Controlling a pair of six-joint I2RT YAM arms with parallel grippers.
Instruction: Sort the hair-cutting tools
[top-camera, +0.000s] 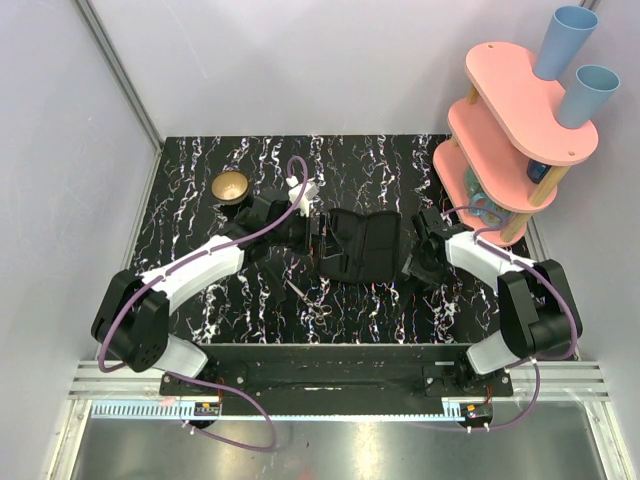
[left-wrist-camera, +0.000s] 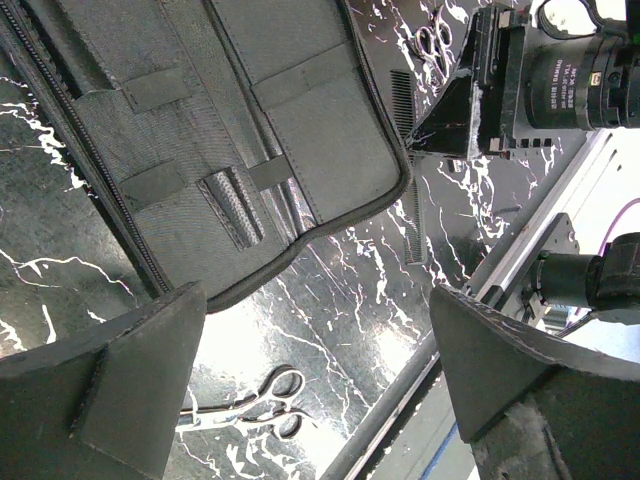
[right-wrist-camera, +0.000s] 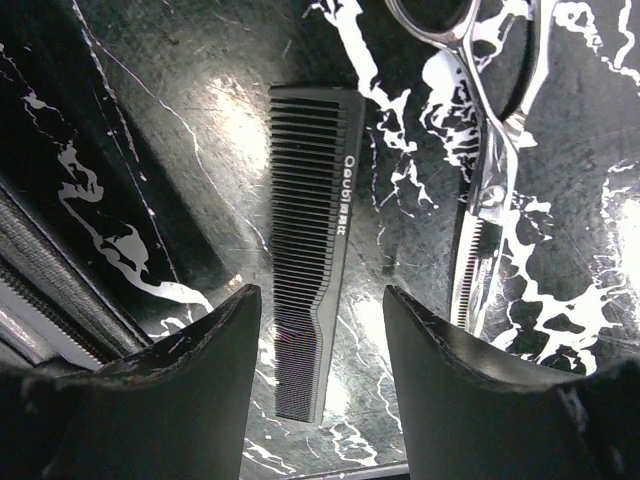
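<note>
The black tool case (top-camera: 380, 250) lies unfolded in mid-table; its slots and elastic loops (left-wrist-camera: 155, 88) show in the left wrist view. Over the case's left side my left gripper stands open and empty. My right gripper is open above a black comb (right-wrist-camera: 305, 230), one finger to each side of it, not closed on it. Thinning scissors (right-wrist-camera: 490, 185) lie right of that comb. Another pair of scissors (left-wrist-camera: 255, 405) rests in front of the case, also visible as scissors (top-camera: 312, 302) in the top view. A dark comb-like tool (top-camera: 272, 280) is left of them.
A pink shelf (top-camera: 525, 95) with blue cups (top-camera: 588, 95) stands at the back right. A gold bowl (top-camera: 230, 186) sits at the back left. Marbled table (top-camera: 355, 320), with scissors lying on it, stretches in front of the case.
</note>
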